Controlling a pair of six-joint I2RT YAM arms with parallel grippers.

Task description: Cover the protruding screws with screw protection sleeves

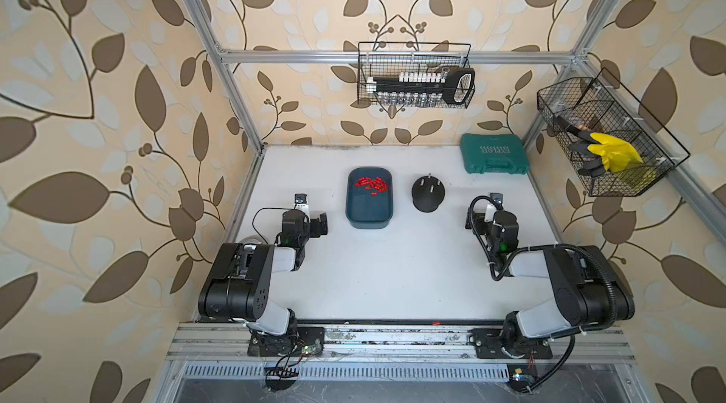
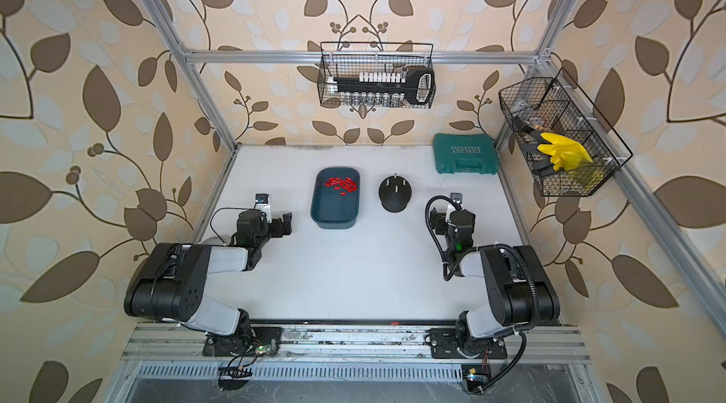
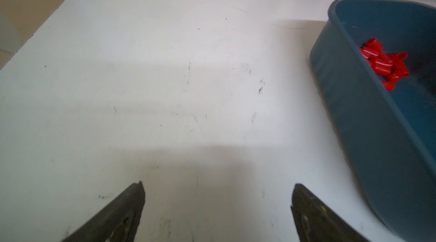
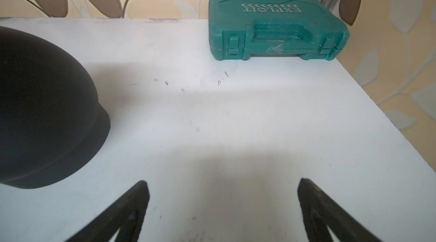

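Note:
Red sleeves [image 1: 370, 183] [image 2: 340, 183] [image 3: 382, 62] lie heaped in a blue-grey tray [image 1: 369, 214] [image 2: 335, 215] [image 3: 354, 124] on the white table. To its right stands a black dome [image 1: 428, 197] [image 2: 394, 199] [image 4: 45, 105] with several metal screws on top, no red visible on them. My left gripper [image 1: 314, 225] is open and empty at the left of the tray. My right gripper [image 1: 476, 223] is open and empty at the right of the dome.
A green case [image 1: 494, 155] [image 4: 278, 28] lies at the back right corner. Wire baskets [image 1: 414, 74] [image 1: 612, 134] with assorted items hang on the frame above. The middle front of the table [image 1: 393, 274] is clear.

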